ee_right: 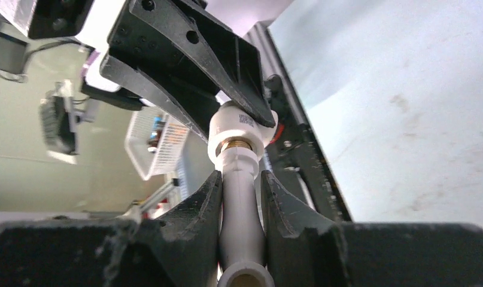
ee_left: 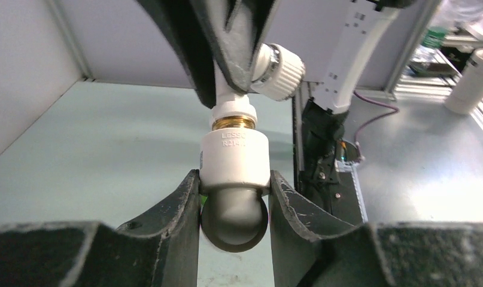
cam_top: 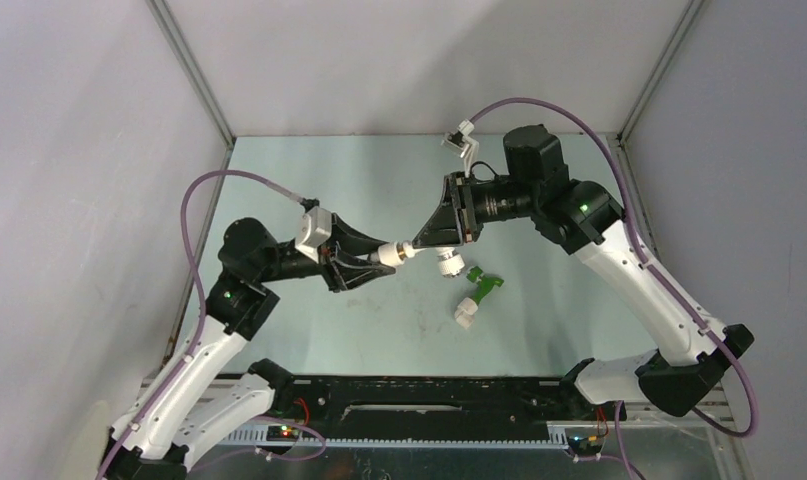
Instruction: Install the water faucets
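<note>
Near the middle of the top view, my left gripper [cam_top: 382, 256] is shut on a white fitting [ee_left: 234, 155]. Brass thread [ee_left: 234, 122] shows between that fitting and the white faucet body [ee_right: 242, 221], so the two parts meet in line. My right gripper [cam_top: 417, 244] has its fingers either side of the faucet body; in the right wrist view a narrow gap shows beside the right finger [ee_right: 278, 209], so it stands part open. A ribbed white nut [cam_top: 451, 263] sticks out sideways from the faucet. How deep the thread sits is hidden.
A green handle piece [cam_top: 488, 286] with a white end [cam_top: 466, 312] lies on the pale table [cam_top: 379, 320], just in front of the right gripper. Otherwise the tabletop is bare. The black front rail [cam_top: 399, 408] borders it.
</note>
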